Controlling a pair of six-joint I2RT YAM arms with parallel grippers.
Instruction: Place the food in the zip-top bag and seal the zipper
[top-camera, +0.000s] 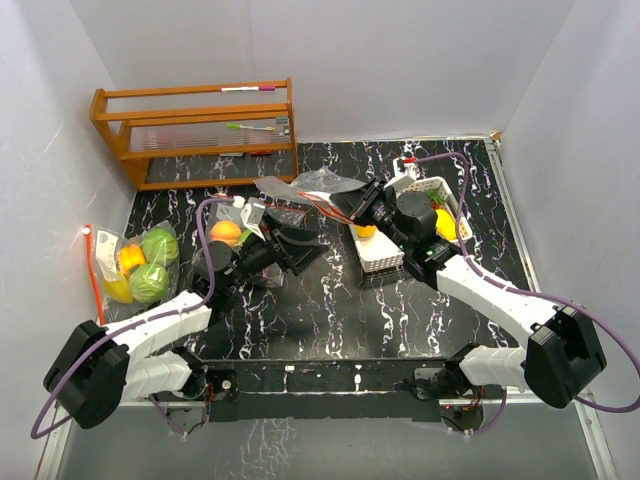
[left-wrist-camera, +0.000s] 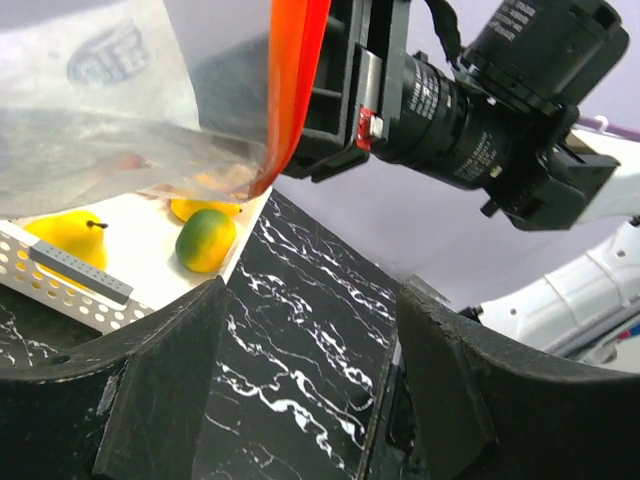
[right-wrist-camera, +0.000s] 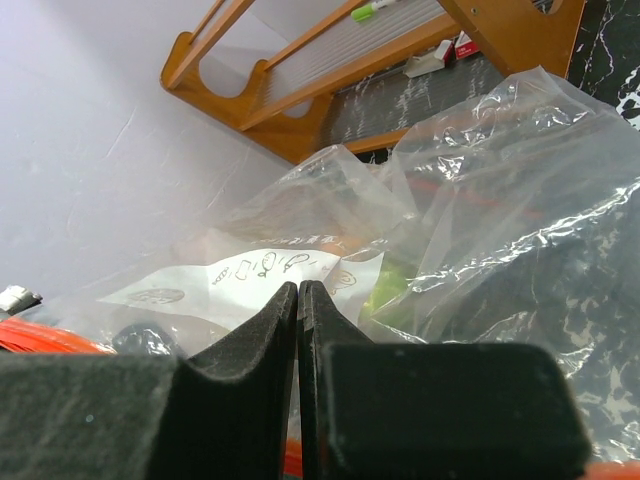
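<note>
An empty-looking zip bag (top-camera: 315, 185) with an orange zipper is held up by my right gripper (top-camera: 350, 215), shut on it; in the right wrist view its clear plastic spreads beyond the fingers. My left gripper (top-camera: 310, 250) is open, below and left of that bag, its fingers facing it in the left wrist view. A filled bag (top-camera: 150, 280) with cabbage and yellow produce lies at the far left. Another bag with orange and green food (top-camera: 225, 232) lies partly behind my left arm. A mango (left-wrist-camera: 205, 240) and yellow fruit (left-wrist-camera: 70, 232) sit in a white basket (top-camera: 380, 257).
A wooden rack (top-camera: 200, 110) with markers stands at the back left. The front middle of the dark marble table (top-camera: 300, 330) is clear. Pale walls close in both sides and the back.
</note>
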